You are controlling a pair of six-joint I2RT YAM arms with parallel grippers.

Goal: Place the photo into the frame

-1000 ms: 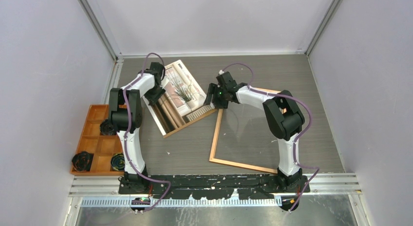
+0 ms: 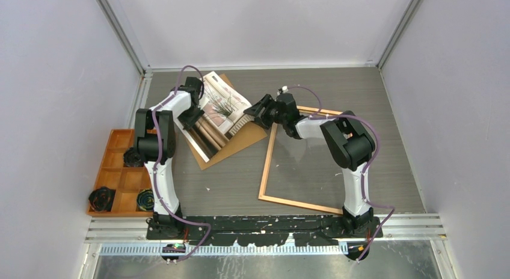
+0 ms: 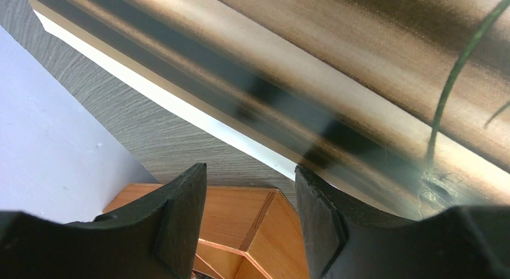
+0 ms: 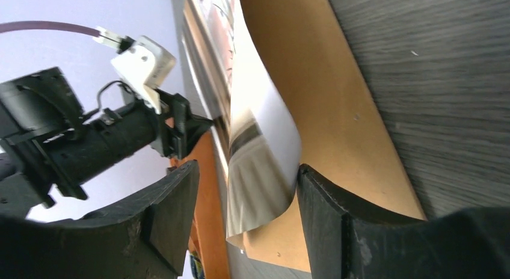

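The photo (image 2: pixel 211 128), a printed interior with a plant and curtains, lies aslant on a brown board (image 2: pixel 239 142) at the table's back left. At its left edge my left gripper stands open, the photo's white border (image 3: pixel 231 134) passing close by one fingertip. My right gripper is at the photo's right corner, fingers apart. In the right wrist view the photo's edge (image 4: pixel 264 171) is bent up in a curl between them, against the right-hand finger and clear of the other. The wooden frame (image 2: pixel 265 171) lies at right, partly under my right arm.
An orange compartment box (image 2: pixel 126 177) with dark coils stands at the left wall, close to my left arm. Bare table (image 2: pixel 222 189) lies between the box and the frame. Small light specks are scattered on the table.
My right gripper has moved left and tilted, pushing the photo's right corner inward. The photo now bulges and more of the brown board shows. The left arm has stayed in place.
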